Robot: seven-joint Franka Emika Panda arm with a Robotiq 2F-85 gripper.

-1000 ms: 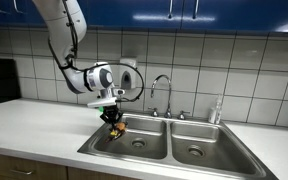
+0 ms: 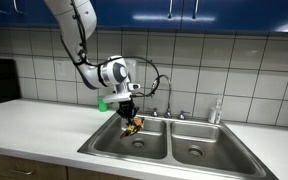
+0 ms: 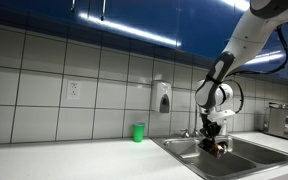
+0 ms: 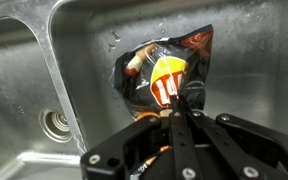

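Note:
A crumpled black bag with a yellow-orange label (image 4: 169,78) hangs from my gripper, whose fingertips are shut on its edge. In exterior view 1 this bag (image 2: 134,127) shows just under the gripper (image 2: 131,117), over the left basin of the steel sink (image 2: 139,144). From the other side, the dark bag (image 3: 219,149) appears small below the arm. The gripper covers the bag's lower part in the wrist view. How high the bag is above the basin floor is hard to tell.
A curved faucet (image 2: 168,88) rises behind the sink, close to the arm's right. A soap bottle (image 2: 216,111) stands at the back right. The green cup (image 3: 138,132) is on the counter near the wall. Clear white counter (image 2: 44,122) lies to the left.
In exterior view 1, the gripper and the bag have moved together to the right, from the sink's left edge to over the left basin. The bag stays in the gripper.

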